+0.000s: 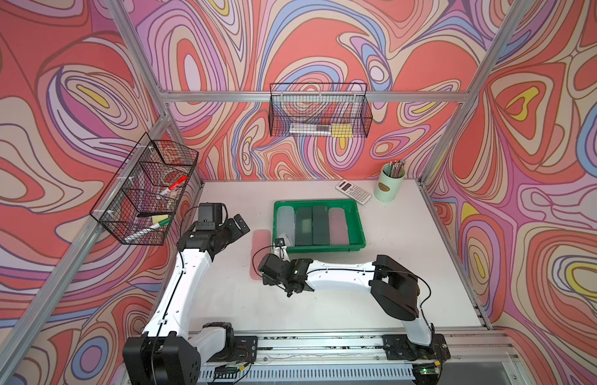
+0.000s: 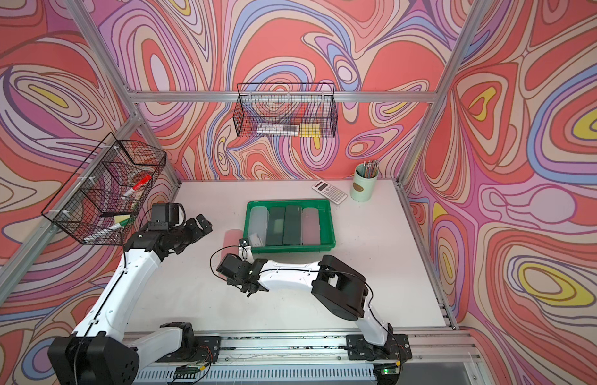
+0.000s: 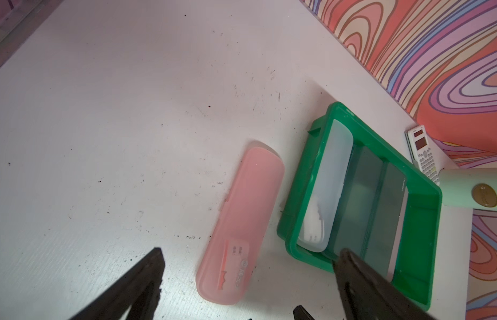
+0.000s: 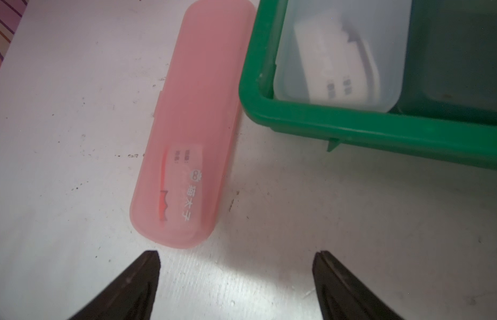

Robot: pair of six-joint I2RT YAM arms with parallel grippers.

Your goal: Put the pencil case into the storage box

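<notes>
The pink pencil case (image 3: 243,202) lies on the table just left of the green storage box (image 1: 359,224), which holds several cases side by side. My right gripper is low at the near end of the pink case, close to the box's front left corner, with its fingers apart and nothing between them. My left gripper (image 1: 241,224) is raised at the table's left side, open and empty; its wrist view looks down on the pink case and the box.
A calculator (image 1: 353,191) and a pen cup (image 1: 387,189) stand at the back right. Wire baskets (image 1: 144,218) hang on the left and back frames. The right part of the table is otherwise clear.
</notes>
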